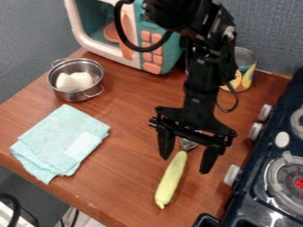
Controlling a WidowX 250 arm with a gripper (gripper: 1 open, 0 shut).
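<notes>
My black gripper (186, 152) is open above the wooden table, its two fingers spread over the top end of a pale yellow ear of corn (171, 182). A shiny metal item, mostly hidden behind the gripper, lies just past the corn's top end.
A pot (92, 89) with white contents and a folded cloth (56, 144) are on the left. A microwave (155, 59) and a can (243, 76) stand at the back, partly hidden by my arm. A stove (275, 186) borders the right.
</notes>
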